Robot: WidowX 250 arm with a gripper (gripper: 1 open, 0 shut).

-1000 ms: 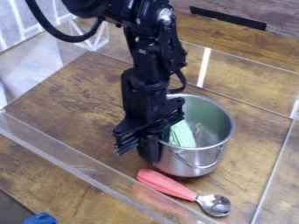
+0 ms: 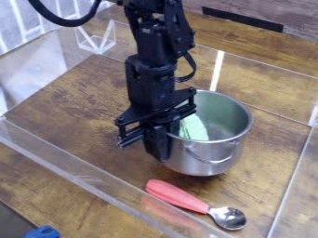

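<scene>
A steel pot (image 2: pixel 221 153) with a pale green item (image 2: pixel 192 125) inside is held slightly above the wooden table (image 2: pixel 69 121). My black gripper (image 2: pixel 155 139) is at the pot's left side, its fingertips closed on the wall; it looks shut, with just the thin wall between the fingers. In front of the pot lies a spoon with a pink handle (image 2: pixel 174 194) and metal bowl.
A blue object (image 2: pixel 43 231) sits at the bottom left corner. Clear panel edges cross the front and right. The table's left and back are bare.
My arm and gripper have moved slightly up, and the pot has been lifted a little with them, farther from the spoon.
</scene>
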